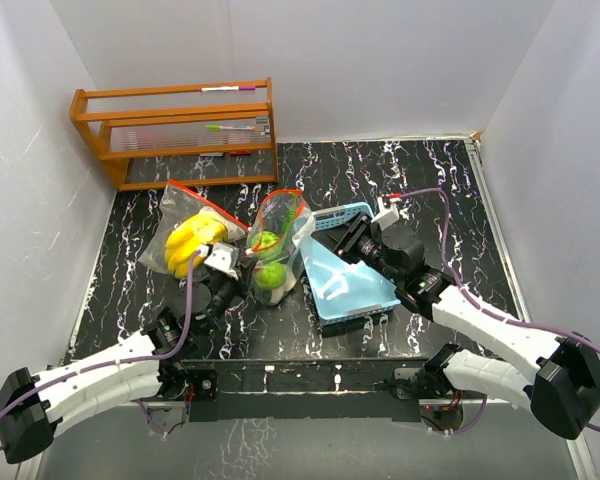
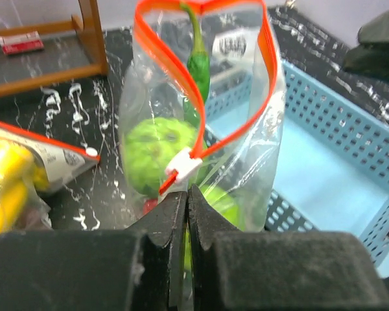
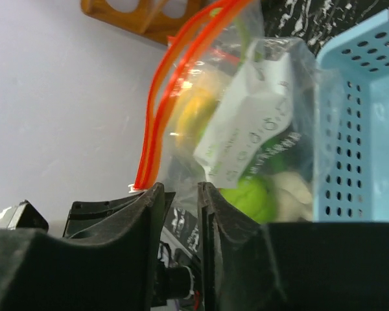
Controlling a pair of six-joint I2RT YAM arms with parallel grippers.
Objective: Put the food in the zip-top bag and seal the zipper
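The clear zip bag (image 1: 278, 272) stands upright at the middle of the table, its orange zipper (image 2: 266, 48) gaping in a loop. Inside are a long green pepper (image 2: 198, 68), green round food (image 2: 157, 152) and a bit of red. A white slider (image 2: 183, 166) sits at the zipper's near end. My left gripper is shut, its tips right below that slider; whether film is pinched between them cannot be made out. To the bag's right, my right gripper is partly open with nothing visible between its fingers, the bag lying beyond them.
A blue basket (image 1: 352, 290), seemingly empty, stands right of the bag under my right gripper. Left of the bag lies another bag with yellow bananas (image 1: 192, 238). A wooden rack (image 1: 185, 137) stands behind. The far right table is clear.
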